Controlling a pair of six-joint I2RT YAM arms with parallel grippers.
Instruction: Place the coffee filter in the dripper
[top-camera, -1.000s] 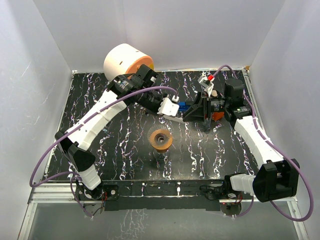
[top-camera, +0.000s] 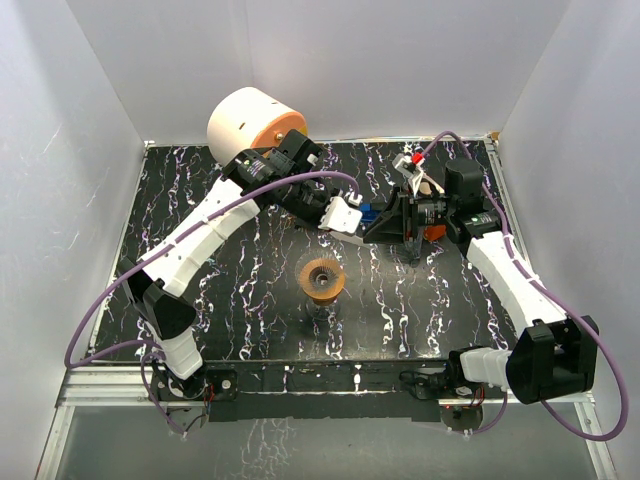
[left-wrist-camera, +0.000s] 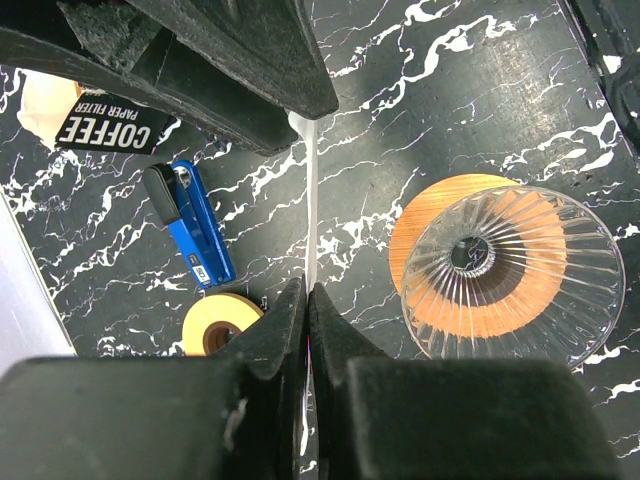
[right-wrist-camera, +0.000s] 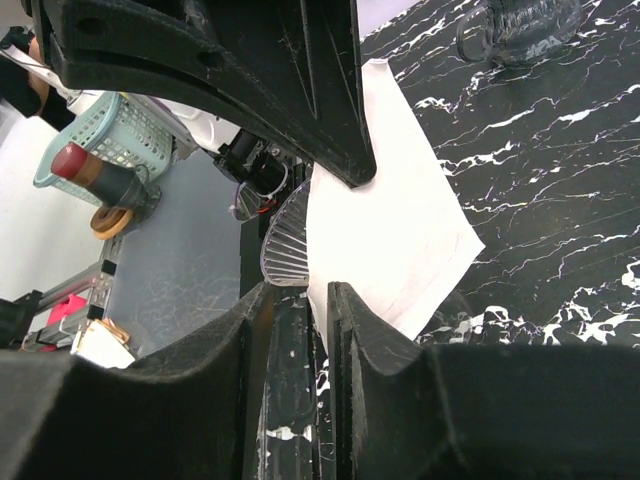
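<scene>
The white paper filter stands nearly edge-on between the two grippers in the left wrist view, a thin strip (left-wrist-camera: 310, 200). My left gripper is shut on it. My right gripper is part open around the filter's lower part in the right wrist view; whether its fingers touch the paper is unclear. Below and to one side is the clear ribbed dripper (left-wrist-camera: 540, 300) with its wooden collar (top-camera: 323, 288), upright in the top view.
A blue stapler (left-wrist-camera: 200, 225), a tape roll (left-wrist-camera: 210, 320) and a coffee bag (left-wrist-camera: 110, 125) lie behind. A glass mug (right-wrist-camera: 525, 30) stands aside. A large cream cylinder (top-camera: 240, 120) is at the back left.
The right gripper has shifted very slightly. The left arm has moved slightly since a second ago; the dripper has not moved.
</scene>
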